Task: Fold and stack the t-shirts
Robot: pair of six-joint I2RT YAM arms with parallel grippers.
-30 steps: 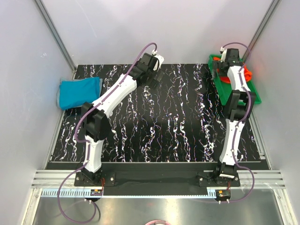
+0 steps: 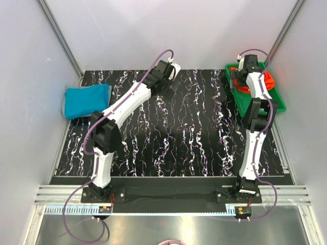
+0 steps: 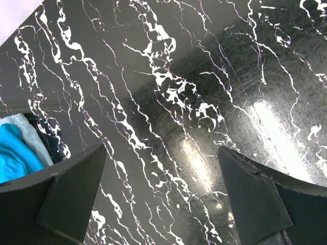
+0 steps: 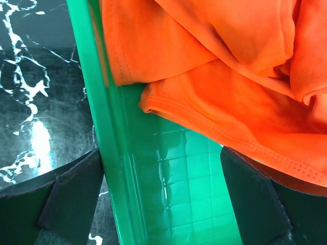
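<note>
At the back right stands a green basket with a crumpled orange t-shirt in it. My right gripper is over the basket's left side, open; in the right wrist view the basket's rim runs between its fingers and the orange t-shirt lies just ahead of them. On the left of the table a folded blue t-shirt rests on greyish-white cloth, whose edge shows beside it. Above the back middle of the table my left gripper hangs open, only bare table between its fingers.
The black table with white veins is clear across its middle and front. White walls enclose the left, back and right sides. The basket stands close to the right wall.
My right gripper has shifted slightly left over the basket, and the basket sits a little differently. The left gripper has moved only slightly. The blue t-shirt is unchanged.
</note>
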